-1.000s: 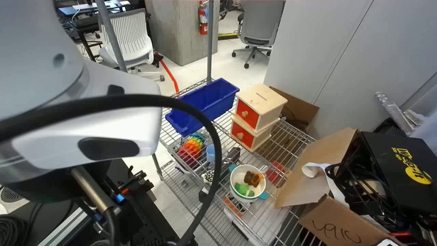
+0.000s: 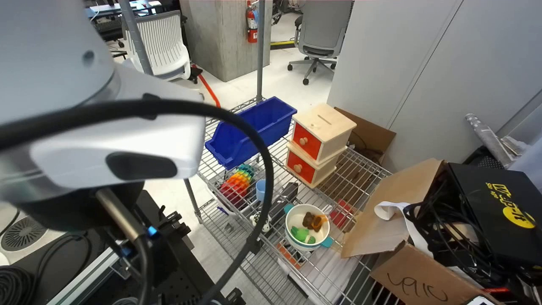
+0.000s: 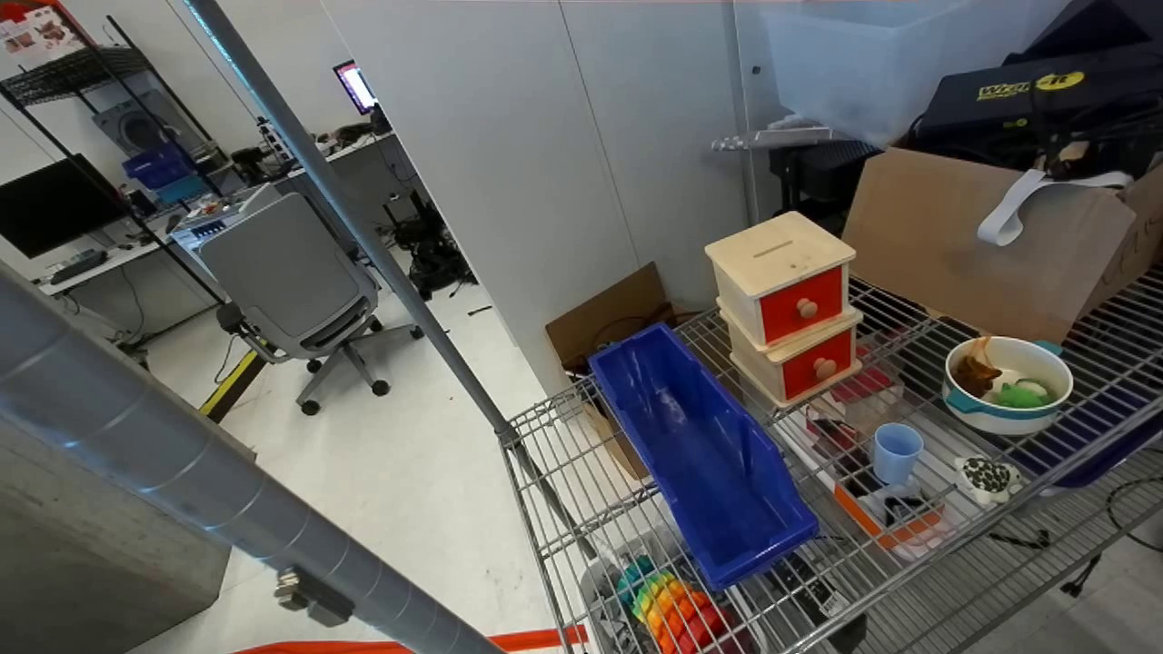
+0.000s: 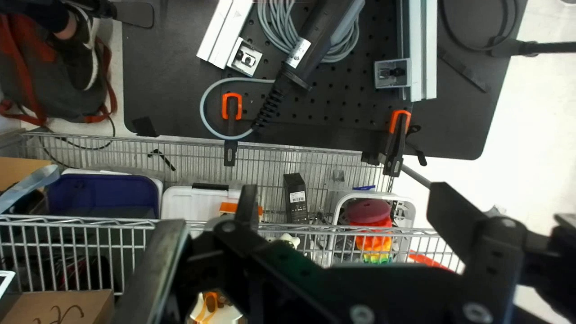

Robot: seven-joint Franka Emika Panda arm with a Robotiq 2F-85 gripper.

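In the wrist view my open gripper spreads its dark fingers wide, with nothing held between them, above the wire shelf. The white arm [image 2: 152, 127] fills the left of exterior view 1; the fingers are out of sight there. On the shelf stands a white-and-teal bowl [image 3: 1008, 418] holding a brown toy and a green toy [image 3: 1025, 393]. A light blue cup [image 3: 896, 453] and a black-and-white spotted item [image 3: 987, 480] are nearby. Farther along sit two stacked wooden boxes [image 3: 780, 256] with red drawer fronts, both shut, and an empty blue bin [image 3: 698, 458].
An open cardboard box [image 2: 391, 208] with cables and black equipment borders the shelf. A black pegboard table [image 4: 335, 108] carries clamps, rails and coiled cable. A metal post [image 2: 260, 51] rises at the shelf's corner. Rainbow-coloured items [image 2: 237, 185] lie below the shelf.
The arm has shifted slightly up and to the right in exterior view 1, and its black cable rose with it. Objects on the shelf stay where they were.
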